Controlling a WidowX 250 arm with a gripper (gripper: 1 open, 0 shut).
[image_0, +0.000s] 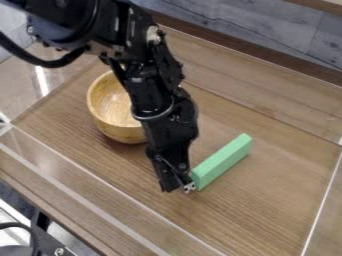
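The black robot arm reaches down from the upper left to the middle of the wooden tabletop, with its gripper (179, 182) low over the surface and shut. Right beside the fingertips, on their right, a light green oblong block (223, 160) lies diagonally, its near end at or touching the gripper. Nothing shows clearly between the fingers. A round wooden bowl (104, 112) sits behind the arm on the left, partly hidden by it.
The wooden table (267, 210) is clear at the right and front. A grey plank wall (267, 30) runs along the back. Cables and dark hardware show at the lower left corner.
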